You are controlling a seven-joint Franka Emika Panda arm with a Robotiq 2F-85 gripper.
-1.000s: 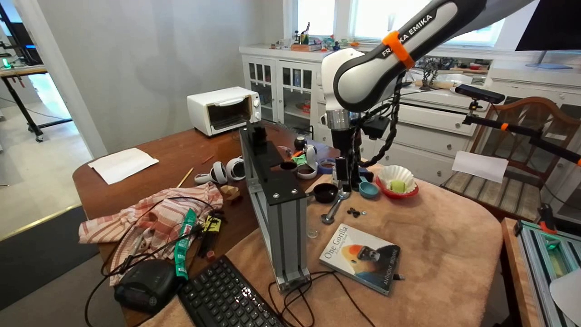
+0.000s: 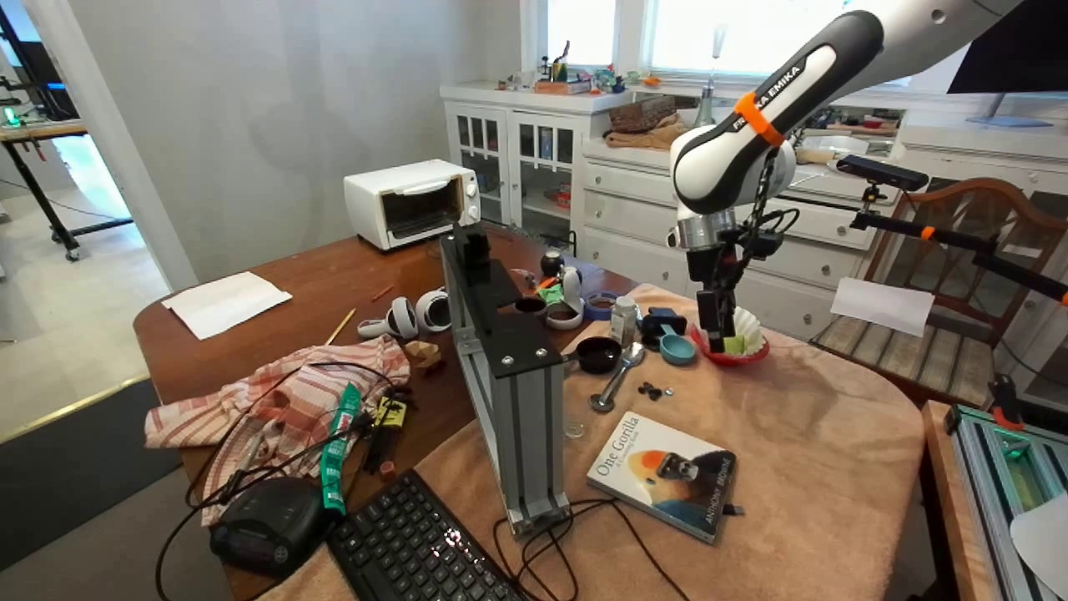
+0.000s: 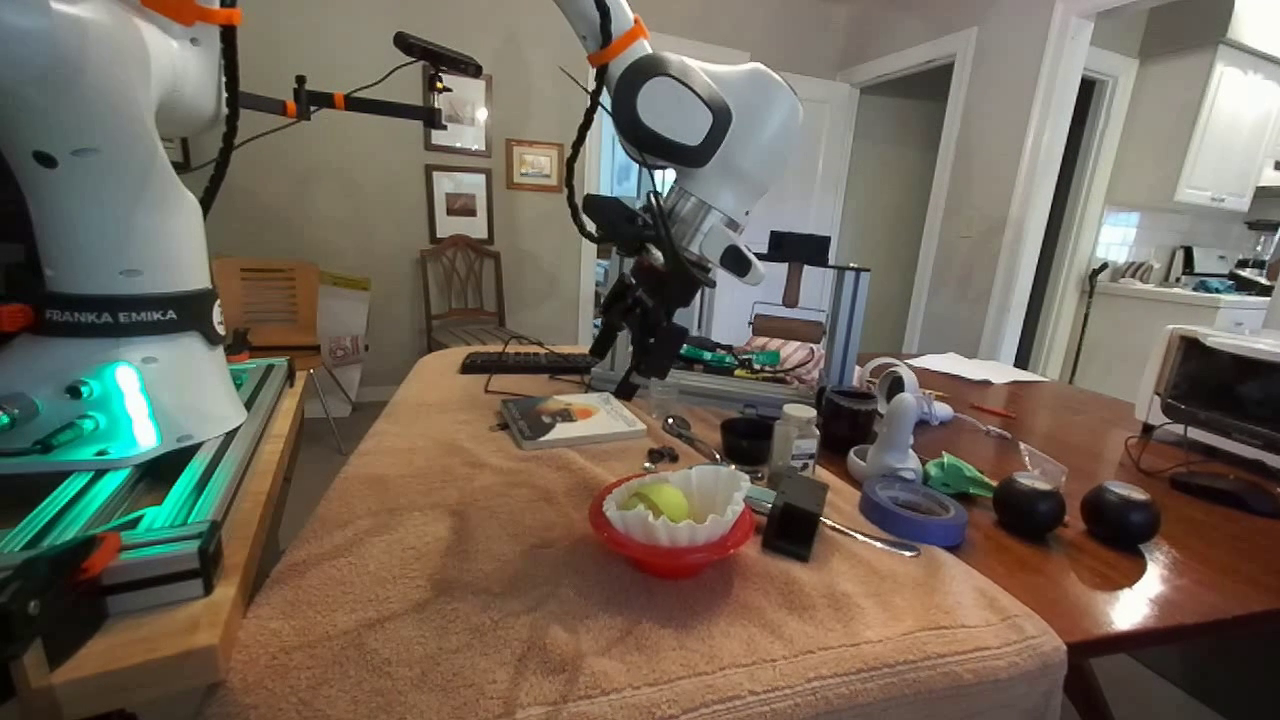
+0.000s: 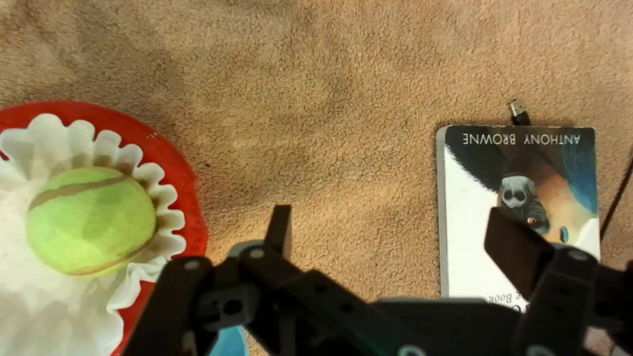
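Note:
My gripper is open over the tan towel, its two fingers (image 4: 280,231) set wide apart with nothing gripped. In the wrist view a yellow-green tennis ball (image 4: 92,222) lies at the left, inside a white fluted paper liner (image 4: 35,296) in a red bowl (image 4: 187,196). The gripper is to the right of the bowl there. At the right a book (image 4: 474,249) with a gorilla cover lies flat, partly behind the right finger. In exterior view 2 the gripper (image 3: 630,360) hangs above the towel, with the ball (image 3: 656,500) and bowl (image 3: 672,558) nearer that camera.
Beside the bowl stand a black block (image 3: 794,516), a white-capped bottle (image 3: 793,442), a teal scoop (image 2: 677,349) and a roll of blue tape (image 3: 912,510). A metal spoon (image 2: 616,379) lies closer to the book. A metal frame (image 2: 526,431) rises mid-table. The towel's right side is clear.
In exterior view 1, my arm and gripper have moved right, from over the spoon and black cup to in front of the red bowl. The objects on the table stay put.

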